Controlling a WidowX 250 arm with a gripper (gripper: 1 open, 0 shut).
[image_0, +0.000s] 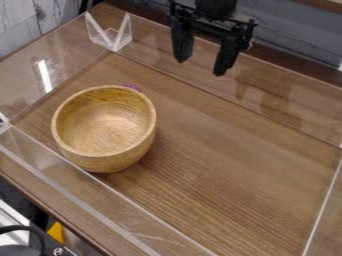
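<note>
The black robot gripper (205, 50) hangs at the top centre of the camera view, over the back of the wooden table, with its two dark fingers pointing down. It is open. A round, empty tan bowl (104, 131) stands at the front left. A small purple item (132, 87) lies behind the bowl, partly hidden by or beside its far rim.
A white wire-like or clear plastic object (110, 32) stands at the back left. The middle and right of the wooden table (227, 170) are bare. Raised edges border the surface at left and back.
</note>
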